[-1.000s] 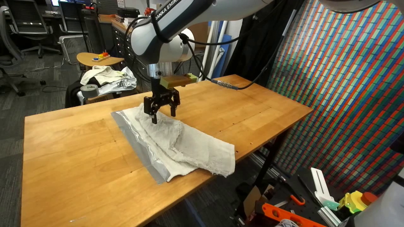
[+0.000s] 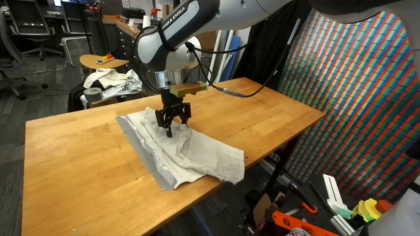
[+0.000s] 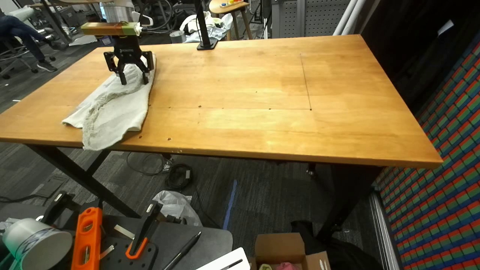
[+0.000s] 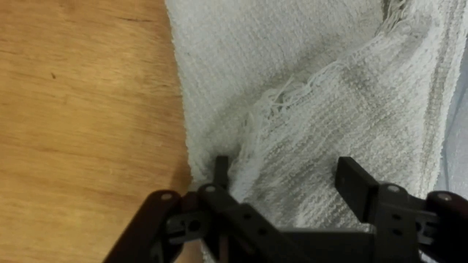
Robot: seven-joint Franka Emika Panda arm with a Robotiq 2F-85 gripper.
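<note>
A whitish woven towel (image 2: 212, 151) lies folded and rumpled on the wooden table, one frayed end hanging past the near edge. In the second exterior view the towel (image 3: 119, 114) is at the table's left part. My gripper (image 2: 177, 128) points down at the towel's far part, fingertips at or close to the cloth; whether they touch is hard to tell. From the wrist, a frayed fold (image 4: 302, 90) runs between the fingers, and the gripper stands part open over the fabric. One fingertip (image 4: 221, 164) is close to the towel's edge beside bare wood.
Under the towel's left side a grey sheet (image 2: 145, 151) shows. The table (image 3: 252, 81) is bare over its wide remainder. A black stand (image 3: 207, 43) is at the back edge.
My gripper has come down toward the towel and shifted slightly right in the first exterior view. Its fingers look a little closer together. The towel lies much as before.
</note>
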